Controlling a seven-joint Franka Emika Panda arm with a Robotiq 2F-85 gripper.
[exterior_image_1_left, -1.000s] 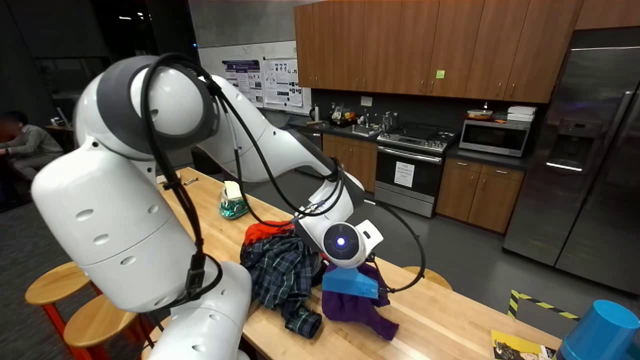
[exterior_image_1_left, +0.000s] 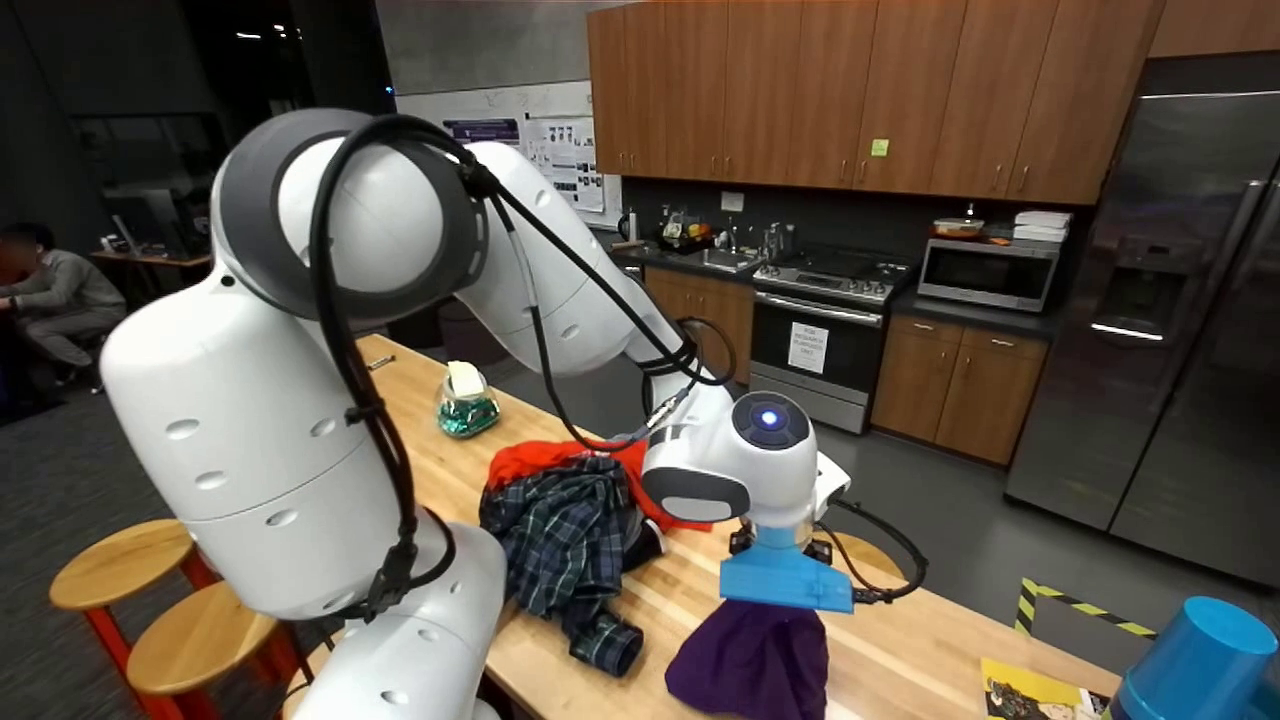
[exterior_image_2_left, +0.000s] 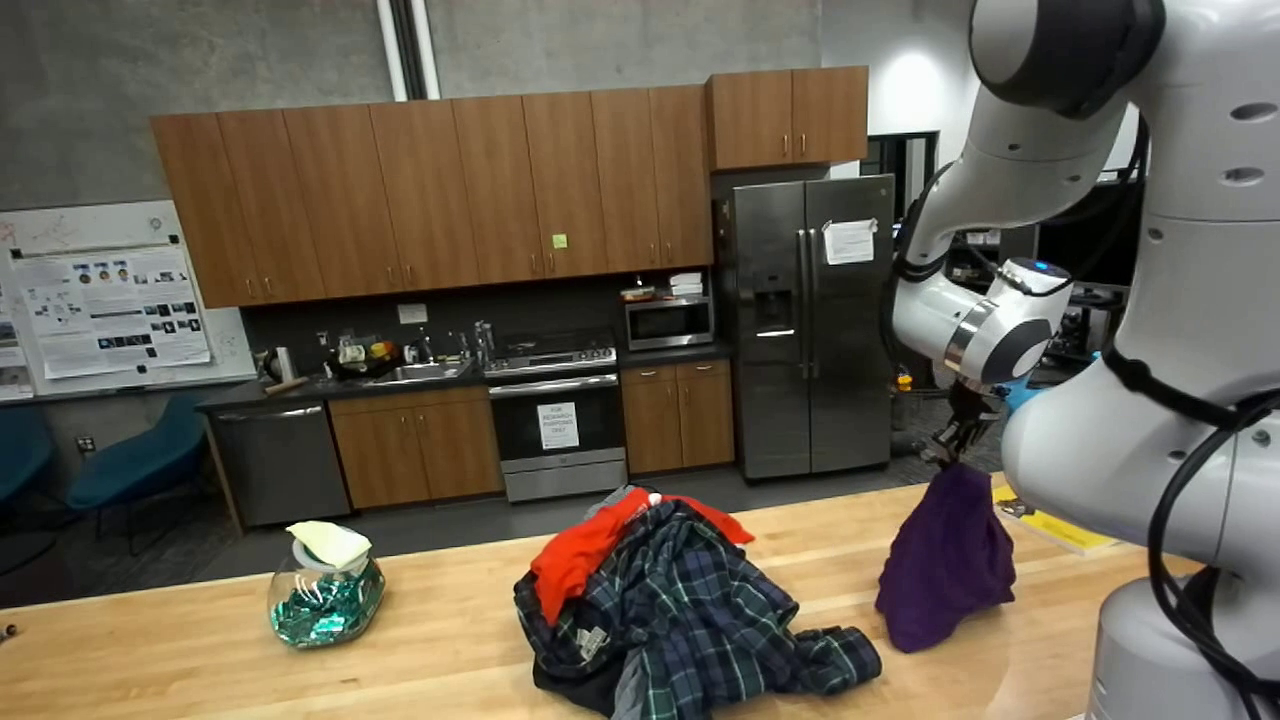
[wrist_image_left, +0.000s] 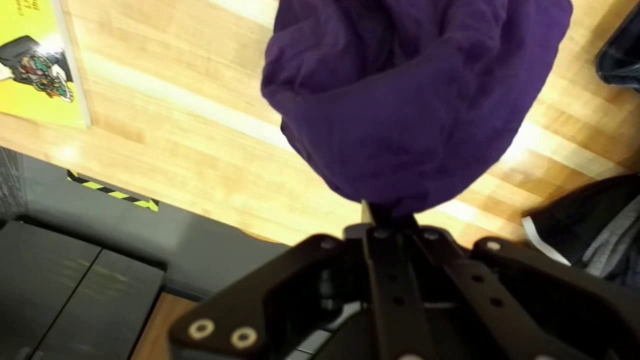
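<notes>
A dark purple cloth (exterior_image_2_left: 948, 558) hangs bunched from my gripper (exterior_image_2_left: 956, 456), which is shut on its upper end. In the second exterior view the cloth's lower part reaches down to or close over the wooden table; whether it touches is hard to tell. From the wrist, the cloth (wrist_image_left: 390, 120) spreads out beyond the fingertips, pinched at its near edge by my gripper. The first exterior view shows the cloth (exterior_image_1_left: 756, 660) below the blue piece on the wrist, with the fingers hidden there.
A heap of clothes, with a dark plaid shirt (exterior_image_2_left: 720, 588) and a red garment (exterior_image_2_left: 588, 552), lies mid-table. A glass jar (exterior_image_2_left: 326, 594) with green filling stands left. A yellow book (exterior_image_1_left: 1038, 690) and blue cup (exterior_image_1_left: 1200, 660) are at the right. Bare wood separates heap and cloth.
My gripper has risen and moved right, away from the clothes heap, carrying the purple cloth. The cloth lay lower and closer to the heap before; now it hangs.
</notes>
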